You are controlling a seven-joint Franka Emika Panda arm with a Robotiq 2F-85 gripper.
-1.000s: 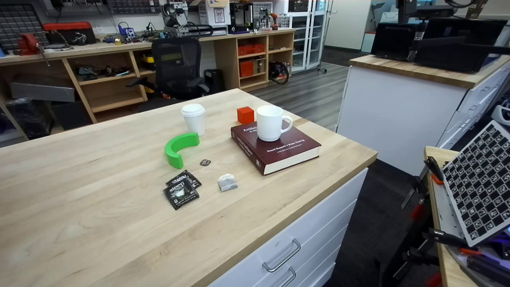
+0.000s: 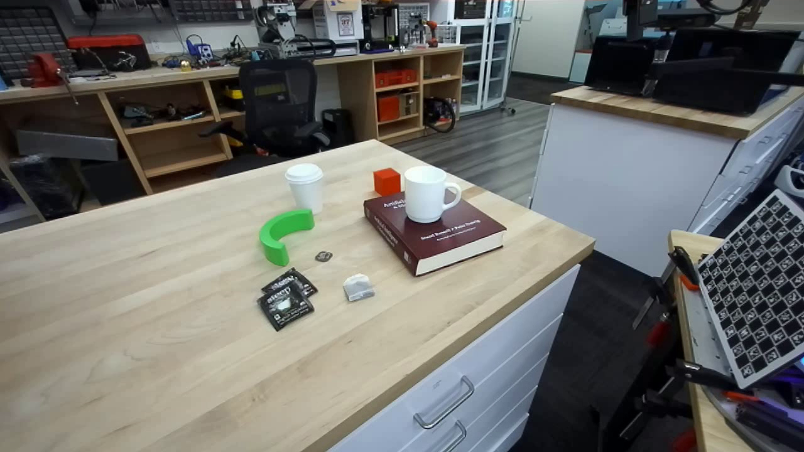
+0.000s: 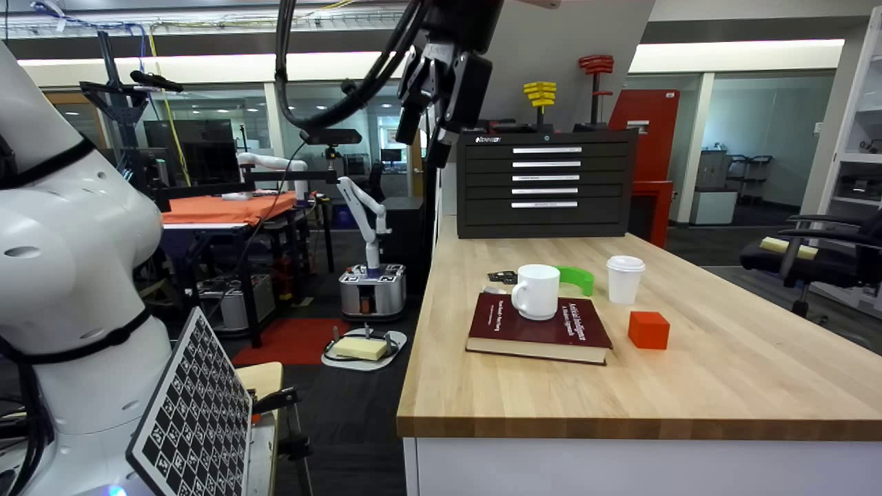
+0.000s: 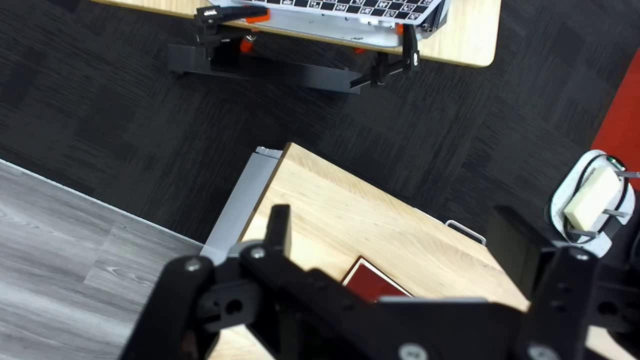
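My gripper is open, its two fingers wide apart and nothing between them. In exterior view 2 the gripper [image 3: 423, 142] hangs high above the table, pointing down. A white mug [image 2: 424, 194] stands upright on a dark red book [image 2: 452, 234]. Behind the book sits an orange-red cube [image 2: 387, 181]. A lidded white paper cup [image 2: 305, 188] is upright beside a green curved block [image 2: 276, 232]. Black tea packets [image 2: 286, 305] overlap near a tea bag [image 2: 358, 287] and a small dark flat piece [image 2: 324, 256]. The wrist view shows just a corner of the book [image 4: 369, 282].
Bare wood fills the table's [image 2: 135, 316] left and front. A black tool chest [image 3: 541, 190] stands at its far end in exterior view 2. Off the table's edge, a patterned board [image 2: 761, 290] rests on a separate stand. A cable loops beside the arm.
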